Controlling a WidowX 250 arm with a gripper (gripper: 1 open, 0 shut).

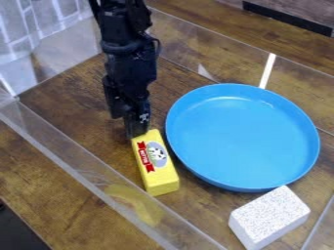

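My black gripper [131,117] reaches down from the top left with its tips low, at the upper end of a yellow box [155,171] with a red label and a cow picture; the dark fingers are hard to separate from the shadow, and I see nothing held between them. The box lies on the wooden surface just left of a round blue plate [243,135], slightly angled.
A white speckled block [268,217] lies at the lower right, below the plate. Clear walls or strips border the wooden area at left and bottom. Bare wood [65,103] is open to the left of the gripper.
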